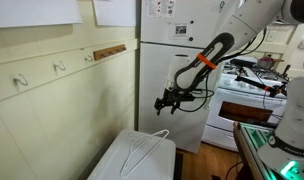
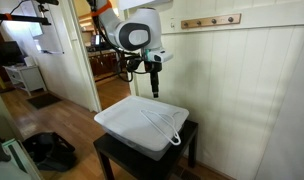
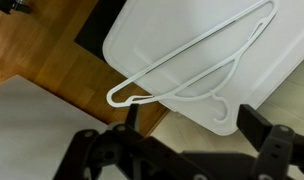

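Note:
A white clothes hanger [image 3: 187, 47] lies flat on the pale top of a bin [image 3: 162, 22]. Its hook points toward the gripper side in the wrist view, and one end reaches past the bin's edge. From the side, the hanger [image 2: 164, 122] rests near the wall end of the bin [image 2: 114, 116]. My gripper is open, its two fingers wide apart with nothing between them. It hangs above the bin's height, clear of the hanger; the exterior gripper [image 1: 164, 107] shows its fingers pointing down.
Several hooks [image 1: 59, 66] line the cream wall, with a wooden rack [image 1: 109, 52] farther along. A white fridge [image 1: 157, 85] stands behind the arm, a stove [image 1: 242, 100] to its right. The bin sits on a black table [image 2: 122, 160]; wooden floor surrounds it.

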